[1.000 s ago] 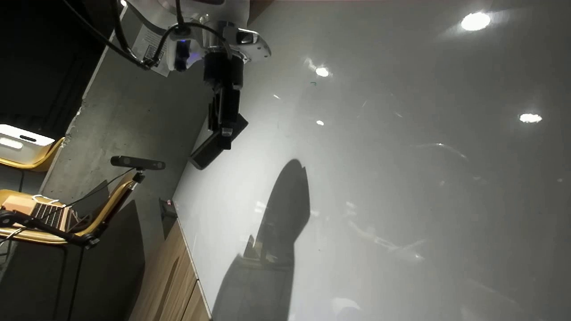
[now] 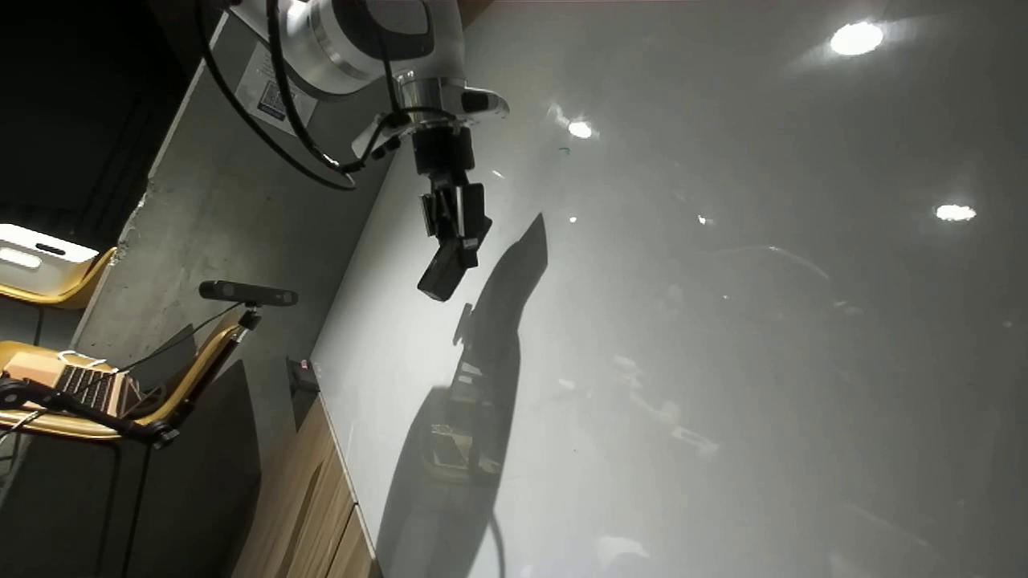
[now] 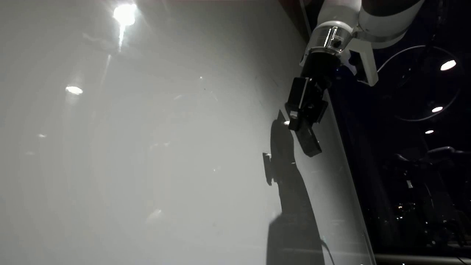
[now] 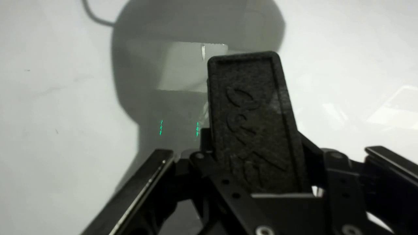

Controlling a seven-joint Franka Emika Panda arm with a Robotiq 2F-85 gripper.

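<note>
A dark block with raised lettering on its broad face [image 4: 247, 113] fills the middle of the wrist view. My gripper [image 2: 457, 246] is shut on it, with a finger [image 4: 231, 195] to either side of the block's lower part. In exterior view 1 the block [image 2: 443, 274] juts out below the fingers, tilted down to the left. From exterior view 2 the block [image 3: 308, 140] slants down to the right beneath the gripper [image 3: 304, 117]. It looks clear of the glossy white surface [image 2: 723, 366]. The exact gap cannot be told.
The white surface is broad and bare, apart from bright light reflections and the arm's shadow [image 2: 496, 327]. At its left edge lies a wooden panel [image 2: 308, 491]. A chair with a laptop [image 2: 87, 385] and a camera bar [image 2: 249, 293] stands off to the left.
In exterior view 1 the gripper has moved right, over the white surface, with the block still held. The block hangs more steeply now, and the arm's shadow reaches higher.
</note>
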